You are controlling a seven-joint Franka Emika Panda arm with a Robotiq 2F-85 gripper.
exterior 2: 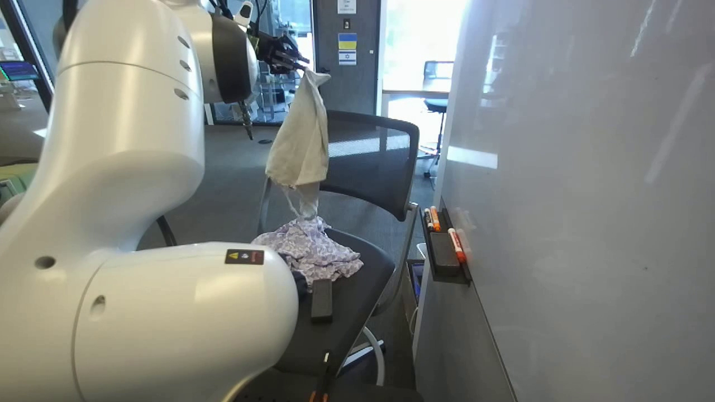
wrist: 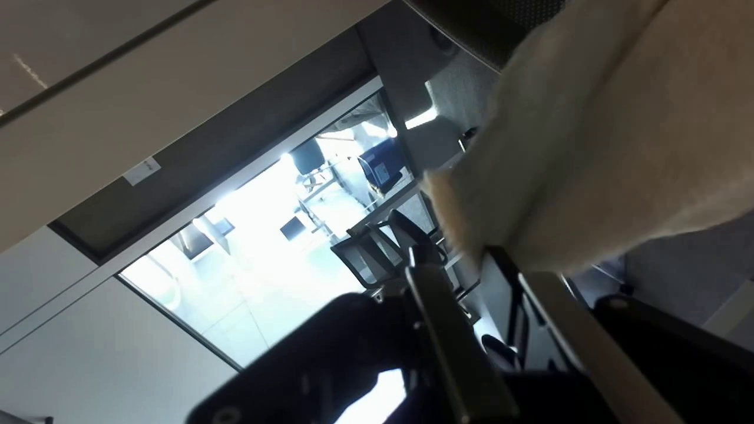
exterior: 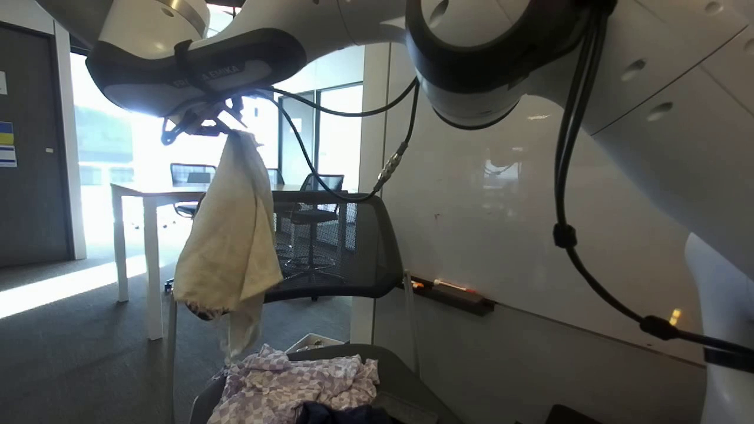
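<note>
A cream cloth (exterior: 230, 226) hangs in folds, its narrow top just below my gripper (exterior: 230, 121). In exterior view 2 the same cloth (exterior 2: 298, 137) dangles from near the fingertips, above the chair. The wrist view shows my gripper with its fingers apart and a gap between them. Blurred, the cloth (wrist: 601, 141) lies at the tip of the right-hand finger; whether it still touches is unclear. Below, a purple-and-white checked cloth (exterior: 297, 385) lies crumpled on the chair seat (exterior 2: 345, 315).
The mesh chair back (exterior 2: 368, 157) rises behind the hanging cloth. A black block (exterior 2: 322, 301) sits on the seat beside a dark cloth (exterior: 339, 413). To the right stands a whiteboard (exterior: 523, 205) with a marker tray (exterior 2: 446, 258). Cables loop beneath the arm.
</note>
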